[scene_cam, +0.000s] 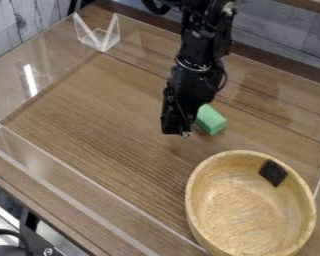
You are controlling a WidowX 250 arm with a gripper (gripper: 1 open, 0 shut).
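Note:
My black gripper (178, 118) hangs low over the middle of the wooden table (83, 120), just left of a green block (211, 119). Its fingers look close together, but dark parts overlap, so whether it is shut is unclear. Nothing held can be made out. The arm partly hides the block's left side.
A large tan bowl (250, 225) fills the lower right, with a black piece (274, 173) at its rim. A clear plastic corner piece stands at the back left. The table's left half is otherwise clear.

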